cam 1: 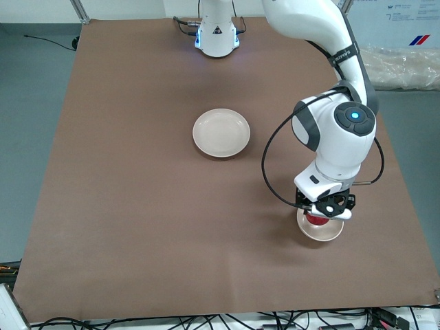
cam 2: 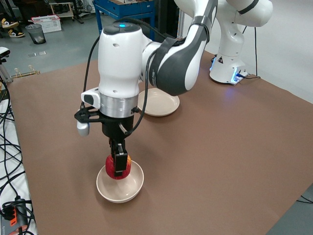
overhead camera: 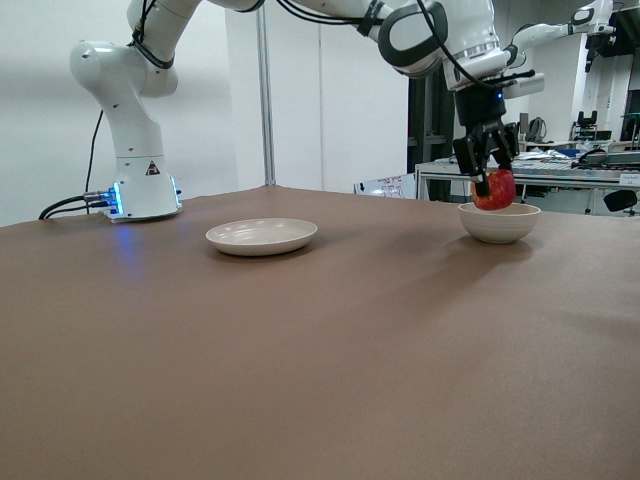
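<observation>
My gripper points down over a small white bowl, shut on a red apple that sits low within or just at the bowl's rim; whether it rests on the bowl is unclear. A shallow white plate lies apart from the bowl, toward the middle of the table, empty.
The brown table is otherwise clear. My own white base stands at the table's back. Cables run along the near edge in the left camera view.
</observation>
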